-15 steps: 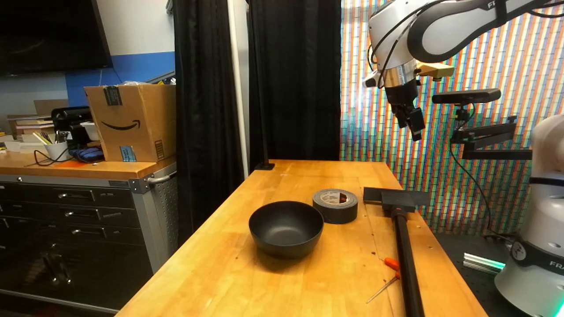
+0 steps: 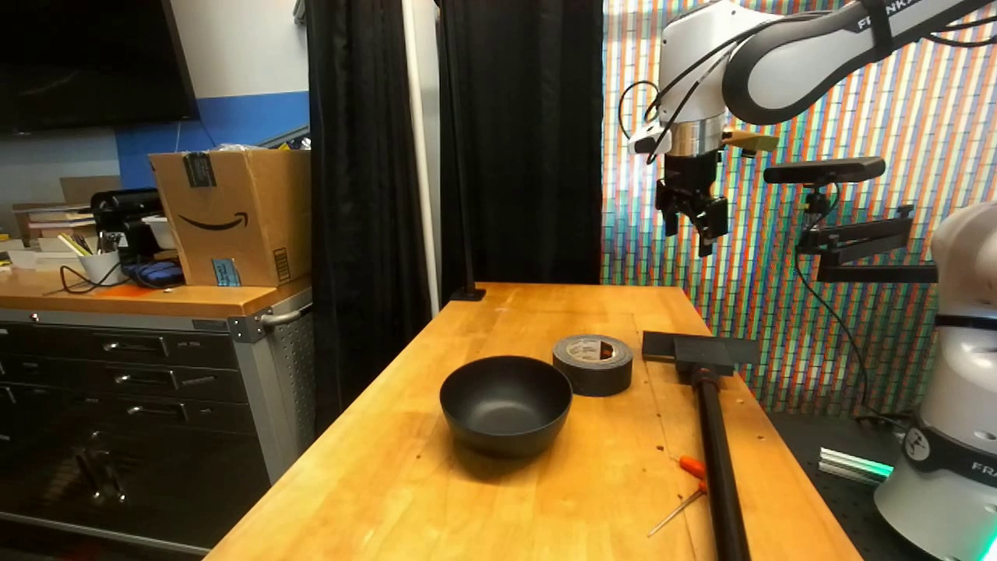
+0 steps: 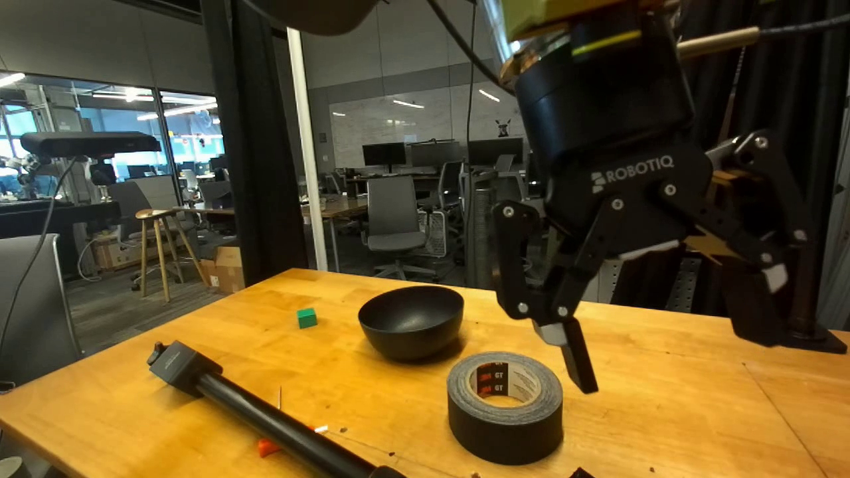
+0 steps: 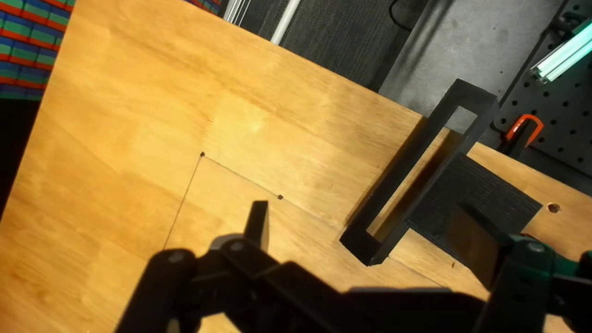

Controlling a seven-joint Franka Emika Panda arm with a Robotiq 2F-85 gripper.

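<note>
My gripper (image 2: 692,224) hangs well above the far end of the wooden table, open and empty. Its fingers stand wide apart in exterior view 2, where the gripper (image 3: 667,334) looms close to the camera. Between and beyond the fingertips of the gripper, the wrist view shows bare wood and part of a black frame (image 4: 408,177). A black bowl (image 2: 505,402) rests upright on the table. Close to it lies a grey-black tape roll (image 2: 594,366). A small green cube (image 3: 307,318) sits on the wood beyond the bar in exterior view 2.
A long black bar (image 2: 716,458) with a flat head runs along the table's right side. Beside it lies an orange-handled screwdriver (image 2: 693,466). The table (image 2: 374,477) is mostly bare left of the bowl. A camera on a stand (image 2: 822,172) rises past the right edge.
In exterior view 1 my arm's end has shifted left and a little down. The gripper has turned, so its two fingers now show apart. The objects on the table have not moved.
</note>
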